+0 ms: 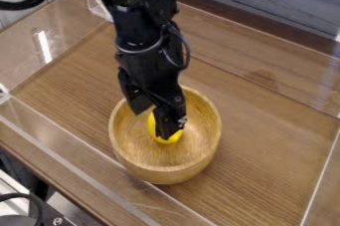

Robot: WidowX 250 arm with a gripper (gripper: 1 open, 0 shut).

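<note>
A tan wooden bowl sits on the wooden table with a yellow object inside it. My black gripper reaches down into the bowl from above, its tip over the yellow object and partly hiding it. Whether the fingers are open or closed on the object is hard to make out.
The wooden table is clear to the right and behind the bowl. A pale wall runs along the back. Clear plastic edging lines the left side, and a black cable lies at the lower left corner.
</note>
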